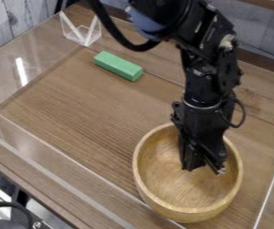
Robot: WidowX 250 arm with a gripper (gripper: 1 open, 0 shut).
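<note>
A black robot arm reaches down from the top of the camera view, its gripper (pixel 200 152) low over and inside the upper part of a yellowish round bowl (pixel 164 192) at the lower right. The fingertips are dark and overlap the bowl; whether they are open or shut, or hold anything, I cannot tell. A green block (pixel 118 65) lies on the wooden table at the upper left, away from the gripper.
A clear plastic object (pixel 83 29) stands at the back left. The middle and left of the table (pixel 62 116) are otherwise clear. Dark cables show at the lower-left corner, and the table's back edge runs behind the arm.
</note>
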